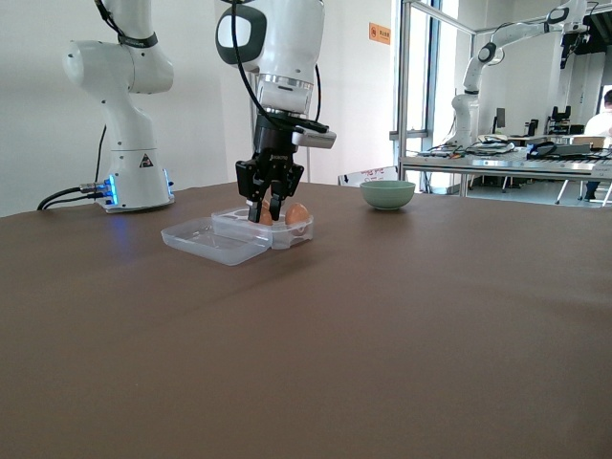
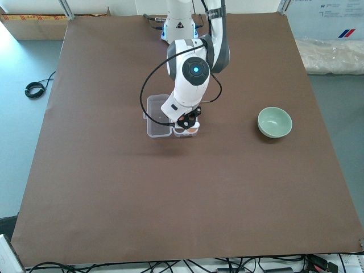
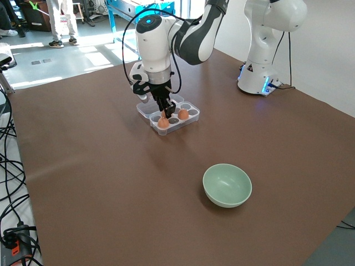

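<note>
My black gripper (image 1: 264,212) reaches down into a clear plastic egg box (image 3: 178,124), whose lid lies open beside it (image 1: 206,244). Brown eggs sit in the box: one at the right end (image 1: 296,214), and in the right view one (image 3: 163,123) near the fingertips and another (image 3: 183,114). Whether the fingers hold an egg I cannot tell. The left view mostly hides the box behind the arm. A pale green bowl (image 2: 274,122) stands apart from the box, also seen in the right view (image 3: 227,185).
The brown table (image 2: 182,199) is largely clear around the box and bowl. My own white arm base (image 3: 255,77) stands behind my gripper, with cables. More cables run along the table's outer edge.
</note>
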